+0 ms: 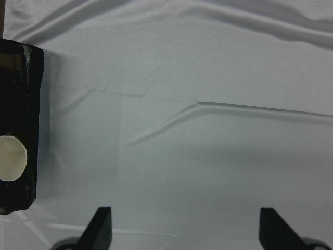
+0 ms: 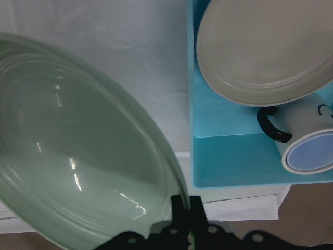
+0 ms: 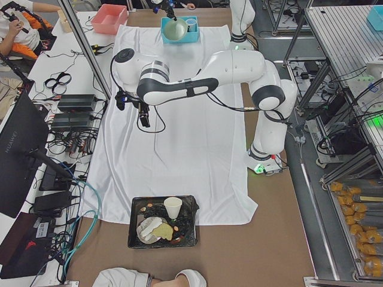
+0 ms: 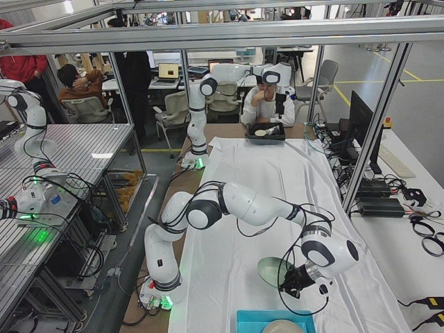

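My right gripper is shut on the rim of a pale green plate, which is raised beside a blue bin. In that bin lie a beige plate and a mug with a black handle, standing upright. In the camera right view the green plate hangs just beyond the bin. My left gripper is open above the white cloth, with nothing between its fingers.
A black tray with a paper cup, a plate and scraps sits at the other end of the cloth. The middle of the cloth is clear. A pink bin stands on the side table.
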